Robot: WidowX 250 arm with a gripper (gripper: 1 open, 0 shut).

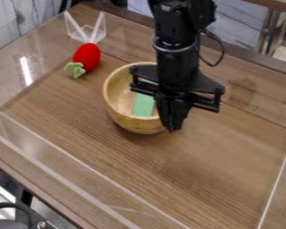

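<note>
A black robot arm reaches down from the top over the wooden table. Its gripper [172,114] is in the air over the right side of a wooden bowl [117,86], hiding part of it, and looks shut, with nothing visible between its fingers. A light green object [143,104] lies inside the bowl, partly hidden behind the arm.
A red item [86,56] with a pale green part lies at the back left, near a clear angular object [83,27]. The right and front of the table [133,179] are bare. A dark cable or part shows at the bottom left corner.
</note>
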